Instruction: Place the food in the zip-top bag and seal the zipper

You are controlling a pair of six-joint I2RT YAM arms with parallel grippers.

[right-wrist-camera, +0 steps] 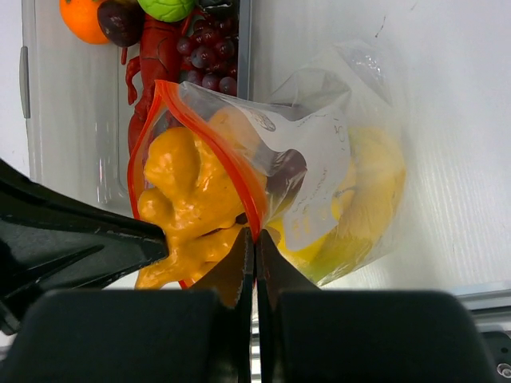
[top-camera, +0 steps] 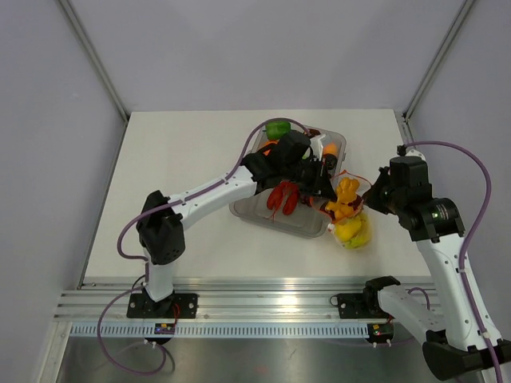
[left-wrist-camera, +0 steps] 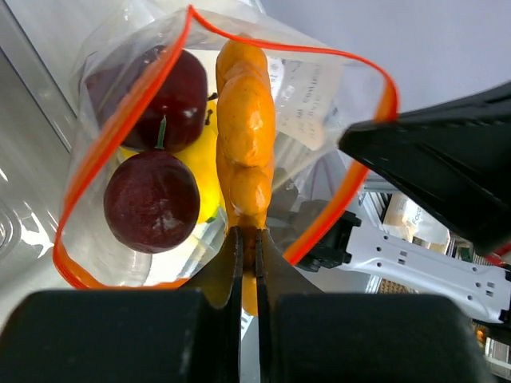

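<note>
An orange, knobby food piece (top-camera: 346,194) (left-wrist-camera: 243,136) (right-wrist-camera: 185,187) is inside the mouth of the zip top bag (right-wrist-camera: 351,207), with my left gripper (top-camera: 326,191) shut on it. Two dark red round fruits (left-wrist-camera: 150,198) and yellow fruit (top-camera: 351,231) lie inside the bag. My right gripper (top-camera: 375,195) is shut on the bag's orange-rimmed edge, holding the mouth open.
A clear tray (top-camera: 263,211) to the left of the bag holds a lobster (right-wrist-camera: 156,56), grapes (right-wrist-camera: 211,52), an orange (right-wrist-camera: 80,20) and other produce. The table is bare to the right and beyond the bag.
</note>
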